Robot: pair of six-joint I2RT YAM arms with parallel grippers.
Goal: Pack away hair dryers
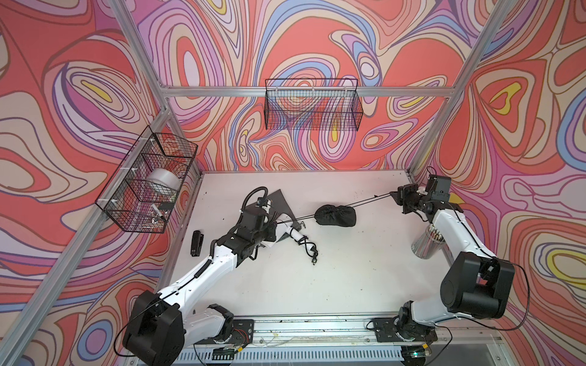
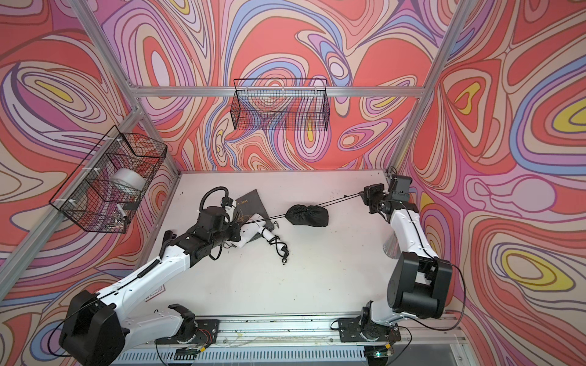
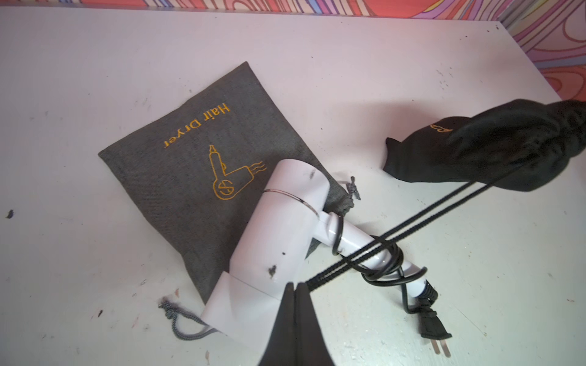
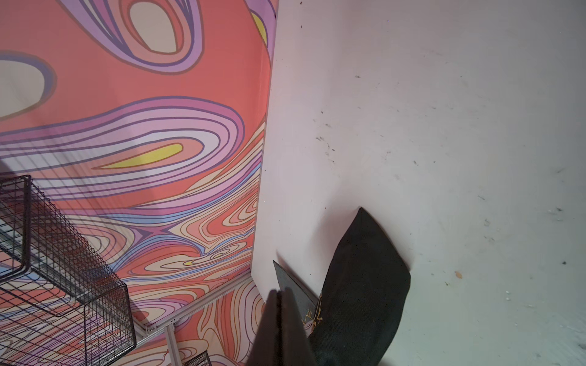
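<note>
A black drawstring bag [image 1: 335, 215] hangs bunched between my grippers, its mouth gathered, a soft shadow beside it on the table. Its cords [image 3: 415, 219] stretch taut both ways. My left gripper is shut on one cord pair, above the white hair dryer [image 3: 268, 238]. At the right, my shut right gripper [image 1: 392, 194] has the other cord pair ending at its tips; the bag [image 4: 366, 286] shows beyond its fingers in the right wrist view. The dryer, cord wrapped round its handle, lies partly on a flat grey "Hair Dryer" bag [image 3: 207, 152]. The black bag's contents are hidden.
A wire basket [image 1: 146, 183] with a white roll hangs at the left; another wire basket [image 1: 313, 109] on the back wall looks empty. A metal bin [image 1: 427, 244] stands beside the right arm. A black object [image 1: 196, 242] lies near the left edge. The front table is clear.
</note>
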